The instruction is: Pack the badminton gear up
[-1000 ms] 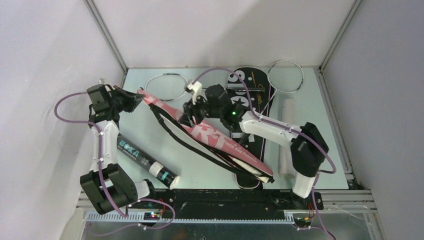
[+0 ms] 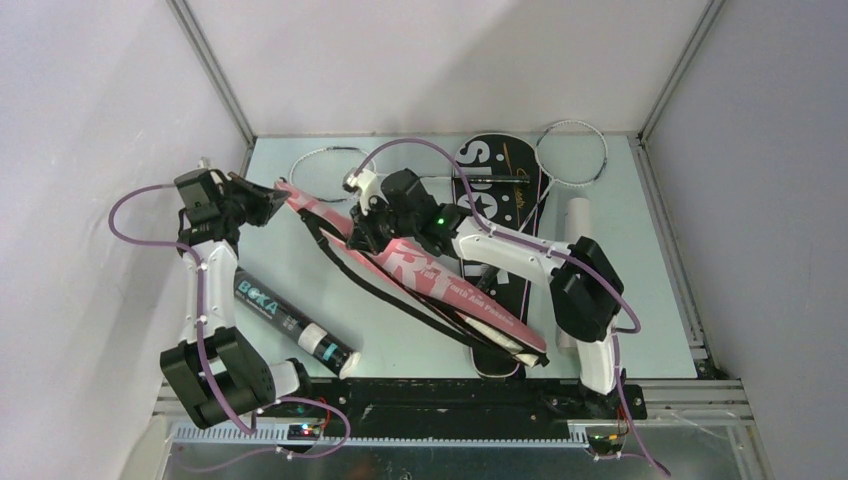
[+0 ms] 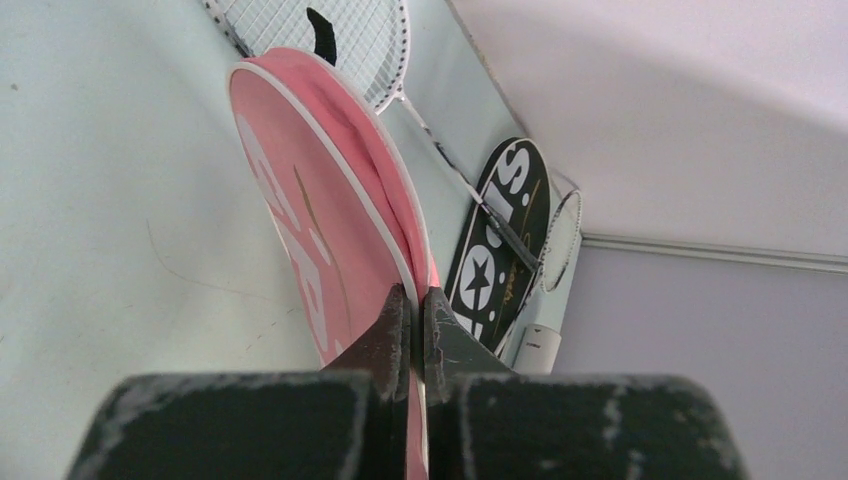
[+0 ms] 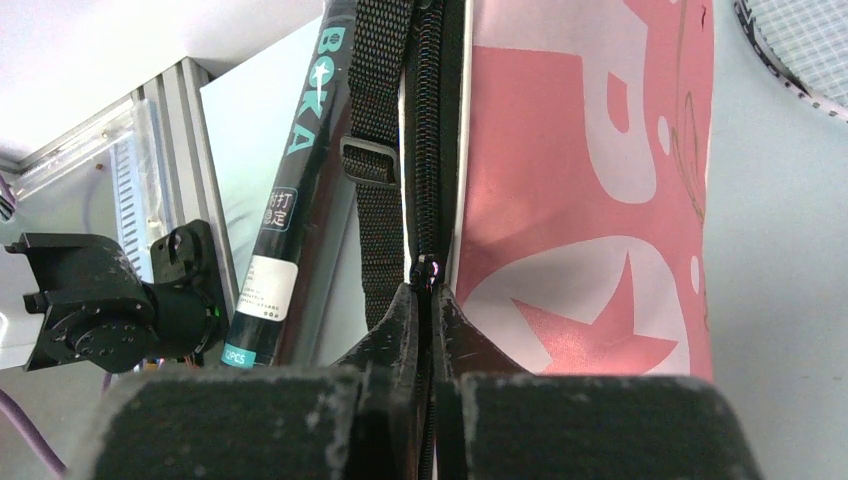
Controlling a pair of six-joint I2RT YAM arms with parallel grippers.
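Observation:
A long pink racket bag [image 2: 455,295] lies diagonally across the table. My left gripper [image 2: 280,194] is at its raised upper-left tip, shut on the bag's pale-edged rim [image 3: 420,260]. My right gripper [image 2: 360,240] is over the bag's upper part, shut at the black zipper [image 4: 428,150], its fingertips just below the zipper slider [image 4: 425,268]; whether anything is between them I cannot tell. A black strap [image 4: 375,230] runs beside the zipper. Two rackets [image 2: 570,183] lie at the back, one handle across a black bag [image 2: 508,150] with white lettering.
A black BOKA tube [image 2: 285,315] lies at the front left. A pale cylinder [image 2: 577,220] lies at the right, partly under my right arm. The table's right strip [image 2: 650,280] is clear.
My right gripper has moved left along the pink bag over the last second, down to the zipper. My left gripper has not visibly moved.

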